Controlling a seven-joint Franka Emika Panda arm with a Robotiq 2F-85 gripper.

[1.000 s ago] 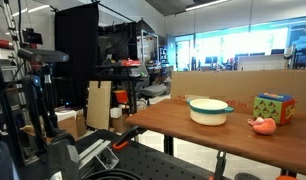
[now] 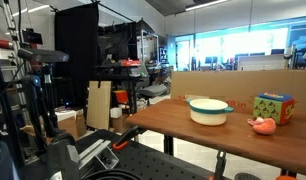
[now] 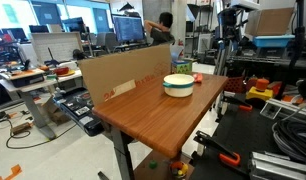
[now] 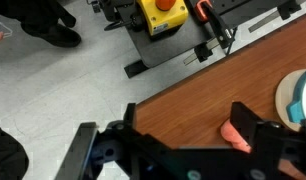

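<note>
A white bowl with a teal band point(image 2: 210, 112) sits on the brown table point(image 2: 173, 118). To its right is a small pink toy-like object point(image 2: 262, 126), and behind that a colourful box point(image 2: 274, 108). In the wrist view my gripper is open above the table edge, nothing between its fingers. The pink object point(image 4: 234, 135) lies below and partly behind the right finger; the bowl point(image 4: 294, 95) is cut by the right edge of that view. Exterior view 2 shows the bowl point(image 3: 178, 86) near the table's far part.
A cardboard panel point(image 3: 123, 88) stands along one side of the table. Beside the table is a black stand with a red-and-yellow emergency button point(image 4: 165, 8). Much of the tabletop point(image 3: 153, 118) around the bowl is clear. A person point(image 4: 38, 22) stands on the floor nearby.
</note>
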